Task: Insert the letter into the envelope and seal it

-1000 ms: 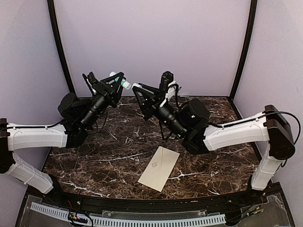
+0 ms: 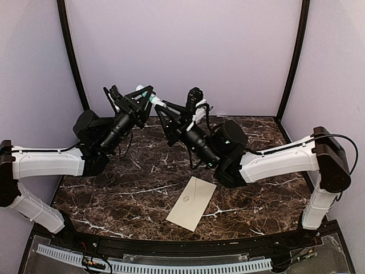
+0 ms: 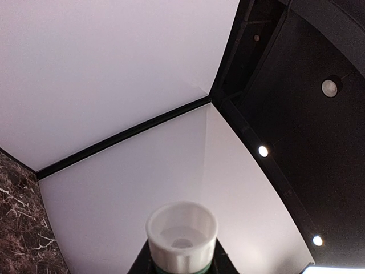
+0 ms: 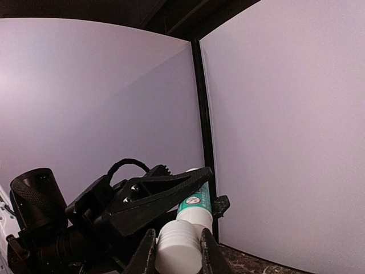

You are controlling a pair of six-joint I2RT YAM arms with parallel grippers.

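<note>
A cream envelope (image 2: 191, 205) lies flat at the table's front centre, slanted, with a small printed mark; no separate letter shows. Above the table, my left gripper (image 2: 147, 97) is shut on a glue stick (image 4: 194, 201), whose body is teal-green with white ends. One white end, hollow, faces the camera in the left wrist view. My right gripper is shut on a white cap (image 4: 178, 242), which stands close against the stick's near end. Whether the cap is seated on the stick, I cannot tell.
Dark marbled tabletop (image 2: 256, 211) lies clear around the envelope. Pale walls (image 2: 188, 51) enclose the table at the back and sides. Both arms reach over the table and their grippers meet left of centre, very close together.
A second ago a gap parted the cap from the glue stick. My right gripper has since moved left, my left slightly right, and the gap has closed. The envelope has not moved.
</note>
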